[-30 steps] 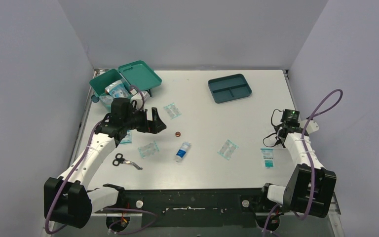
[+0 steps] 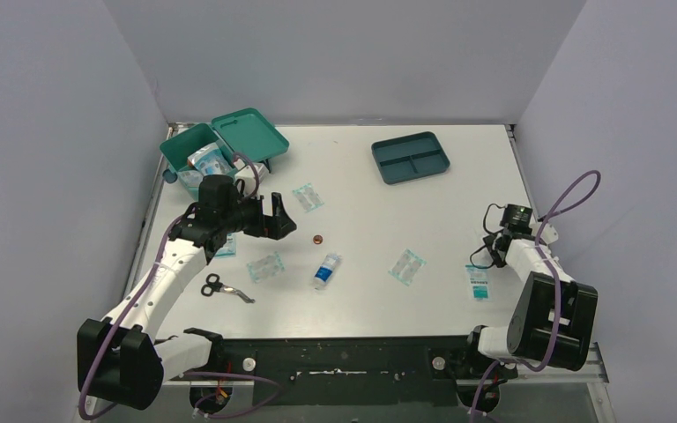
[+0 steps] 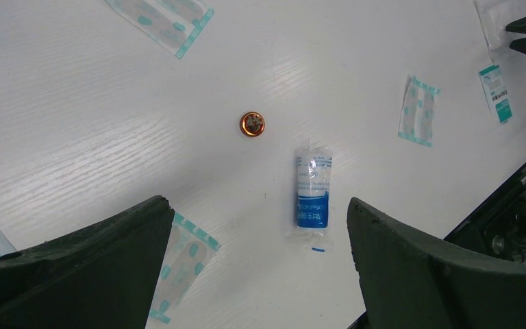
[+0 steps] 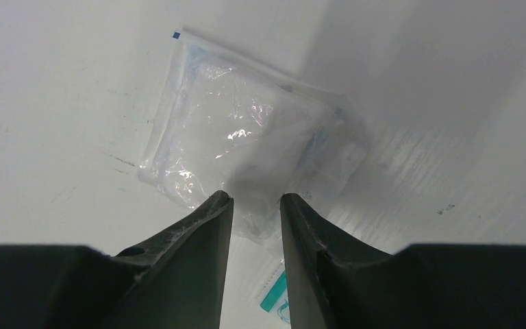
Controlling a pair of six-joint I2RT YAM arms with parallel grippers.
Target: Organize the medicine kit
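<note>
In the right wrist view, a clear plastic bag point(image 4: 226, 130) lies on the table under my right gripper. Its fingers are part open, with a narrow gap over the bag's near edge; whether the tips touch it is unclear. My left gripper is wide open above the table, empty. Below it are a blue-labelled bandage roll point(image 3: 313, 195), a small brown round item point(image 3: 252, 124) and flat green-white packets point(image 3: 186, 267). The green medicine box point(image 2: 176, 146) stands open at the back left, partly filled. A dark divided tray point(image 2: 411, 158) sits at the back.
Black-handled scissors point(image 2: 225, 287) lie front left. A white-teal packet point(image 2: 478, 282) rests just in front of the right gripper, and another packet point(image 2: 407, 266) lies right of centre. The right wall is close to the right arm. Clear table surrounds the tray.
My right gripper has come slightly toward the table's front edge and lower, its arm shifting a little. The left arm and the objects on the table look unmoved.
</note>
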